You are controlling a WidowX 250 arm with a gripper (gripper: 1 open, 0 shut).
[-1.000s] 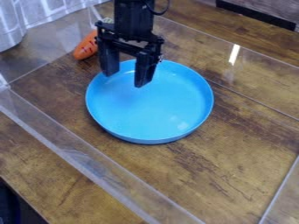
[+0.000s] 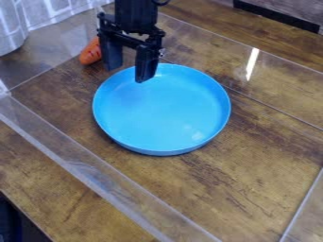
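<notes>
My black gripper (image 2: 130, 57) hangs at the top centre, open, its two dark fingers apart above the back rim of an empty blue plate (image 2: 161, 113) on the wooden table. An orange carrot-like object (image 2: 91, 53) lies behind and left of the plate, just left of the gripper and partly hidden by it.
Bare wooden table (image 2: 240, 189) is free to the right and front. A clear plastic edge runs diagonally along the lower left, and a white crumpled item (image 2: 18, 24) sits at the top left. A dark edge lies at the top right.
The gripper has moved slightly up and to the left, away from the plate's middle toward the orange object. The plate has not visibly moved.
</notes>
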